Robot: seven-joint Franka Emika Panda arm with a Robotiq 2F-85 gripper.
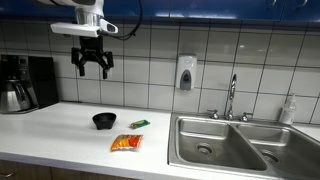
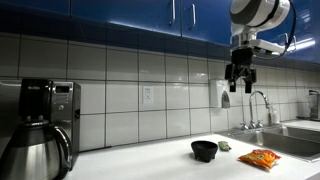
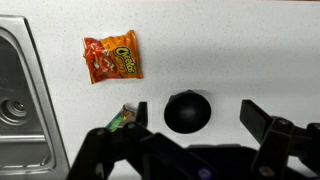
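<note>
A black bowl [image 1: 104,120] rests on the white counter, and its dark inside shows from above in the wrist view [image 3: 187,112]. My gripper [image 1: 92,76] hangs well above the counter, pointing down, near the bowl's side of the counter. Its fingers are wide apart with nothing between the fingers. In the wrist view the bowl appears between the two fingers of the gripper, far below them. An orange Cheetos bag [image 3: 114,57] lies flat on the counter. A small green packet [image 1: 139,124] lies near the bowl; a finger partly covers it in the wrist view.
To the right is a double steel sink [image 1: 205,147] with a faucet [image 1: 231,98]. A coffee maker [image 2: 38,130] stands at the counter's other end. Blue cabinets [image 2: 130,20] hang overhead, and a dispenser [image 1: 186,72] is on the tiled wall. Counter around the bowl is clear except for the Cheetos bag and the green packet.
</note>
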